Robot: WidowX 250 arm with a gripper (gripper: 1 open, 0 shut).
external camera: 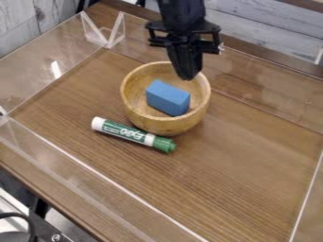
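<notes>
My gripper [187, 66] hangs at the top centre, dark, its tip over the back rim of a tan bowl [138, 109]; it looks shut, with nothing seen between its fingers. Inside the bowl lies a blue block [168, 96]. A white and green tube [132, 134] lies diagonally on the table in front of the bowl, toward the left.
The wooden table [233, 175] is clear to the right and in front. A pale wall or ledge [265, 38] runs along the back. A dark cable [15, 216] is at the lower left edge.
</notes>
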